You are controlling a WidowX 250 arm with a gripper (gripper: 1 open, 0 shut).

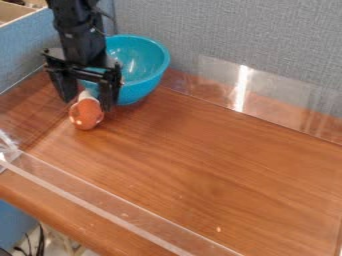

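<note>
My black gripper [88, 82] is at the upper left of the camera view, lowered just above an orange object [86, 113] with a pale upper part, on the wooden surface [201, 170]. Its fingers are in front of the left side of a cyan bowl [139, 65]; whether they touch the orange object or are open is hard to tell.
A blue-grey wall [30, 55] borders the left and a grey wall [254, 45] the back, with clear plastic strips along the edges. The middle and right of the wooden surface are clear.
</note>
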